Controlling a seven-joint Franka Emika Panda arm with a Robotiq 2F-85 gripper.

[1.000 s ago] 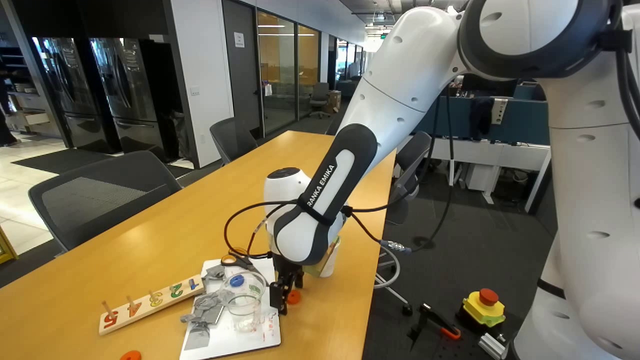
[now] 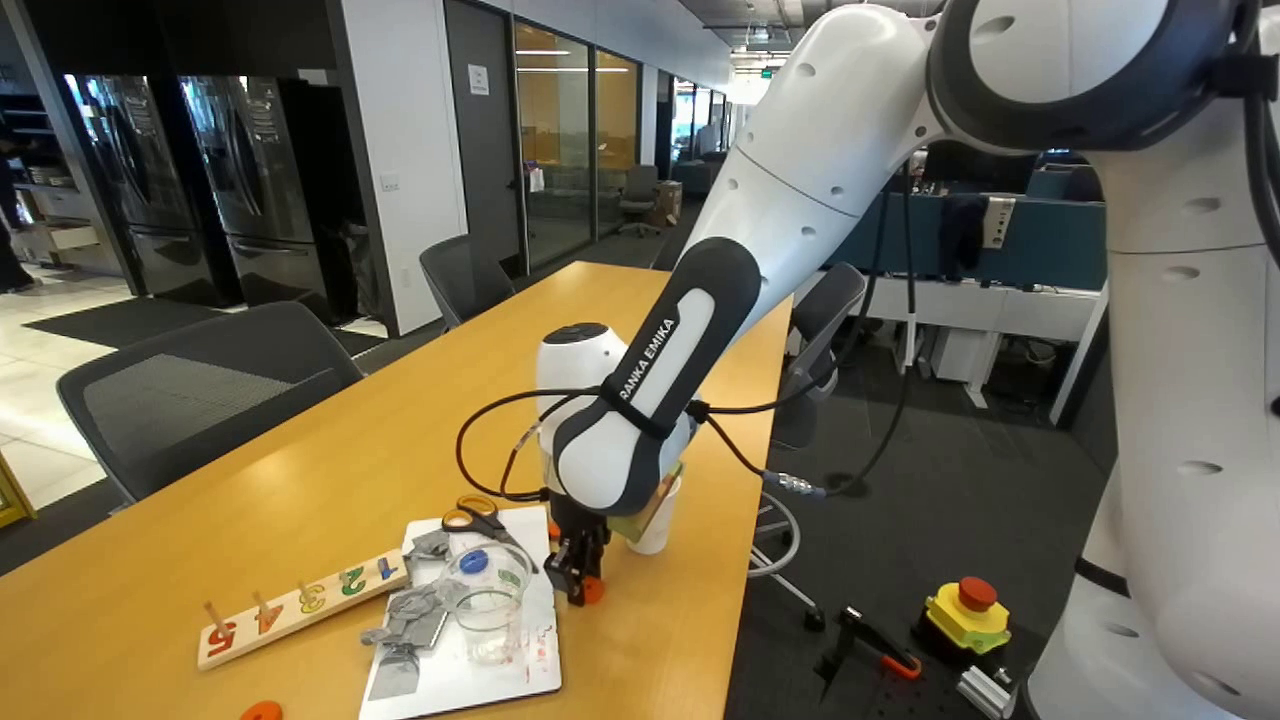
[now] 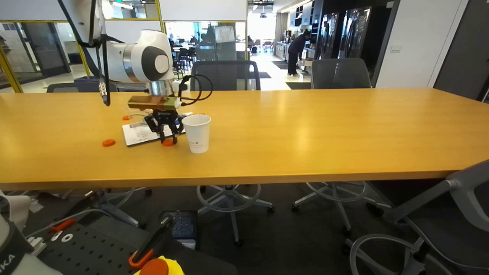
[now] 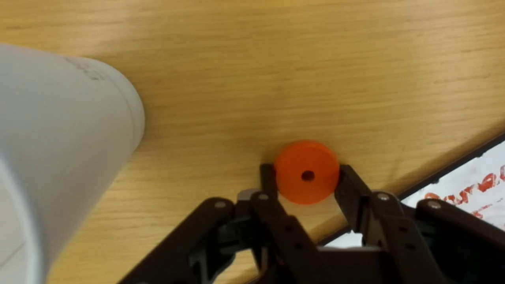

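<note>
An orange disc [image 4: 307, 182] with a small dark hole in its middle lies between the fingertips of my gripper, which is shut on it. One dark finger [image 4: 268, 179] touches its left side, the other its right. In exterior view 1 the gripper [image 2: 578, 578] reaches down to the table beside the whiteboard, and the orange disc [image 2: 593, 589] peeks out at the fingertips. From exterior view 2, the disc [image 3: 167, 142] appears low at the table surface. A white paper cup [image 3: 198, 133] stands upright close by.
The whiteboard [image 2: 528, 679] carries a clear jar [image 2: 489, 618], grey scraps and scissors [image 2: 477, 516]. A numbered peg board [image 2: 300, 610] lies left of it. Another orange disc [image 3: 108, 142] rests on the table. Much of the long table [image 3: 344, 137] is clear.
The gripper has shifted slightly right and up in exterior view 1, with the orange disc still at its fingertips. Its fingers now close on the disc.
</note>
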